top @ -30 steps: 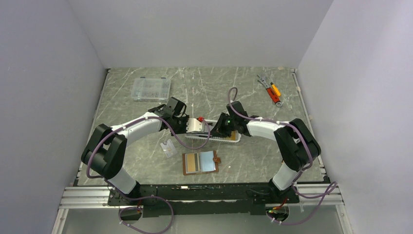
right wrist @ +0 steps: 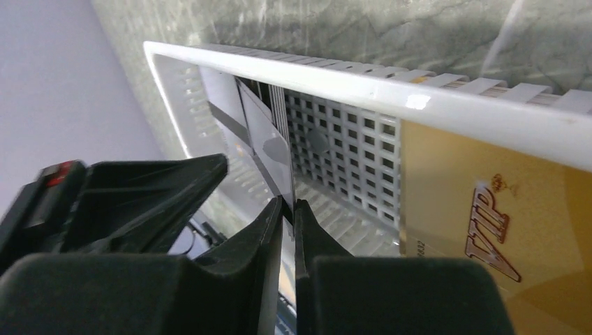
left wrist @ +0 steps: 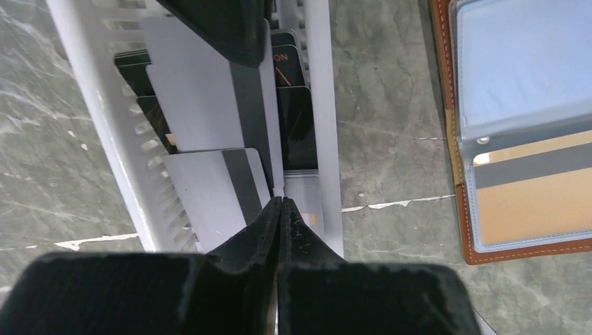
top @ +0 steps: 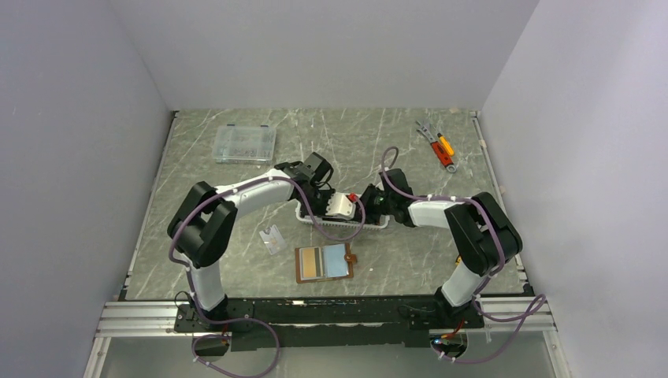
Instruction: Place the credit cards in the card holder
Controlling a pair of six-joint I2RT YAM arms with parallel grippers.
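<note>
A white basket [left wrist: 324, 118] holds several cards [left wrist: 199, 181] in the left wrist view. My left gripper is shut on what looks like a thin card edge among them. In the right wrist view my right gripper has its fingertips close together at the lower end of a tilted white card [right wrist: 272, 146]; whether they grip it is unclear. A gold VIP card [right wrist: 447, 195] lies at that basket's side. The brown card holder [top: 323, 262] lies open in front of the basket, with blue and tan cards in its sleeves.
A clear compartment box [top: 244, 144] is at the back left, pliers [top: 437, 150] at the back right. A small clear item [top: 272, 239] lies left of the card holder. Both arms crowd over the basket.
My left gripper has moved right over the basket. My right gripper has shifted slightly right.
</note>
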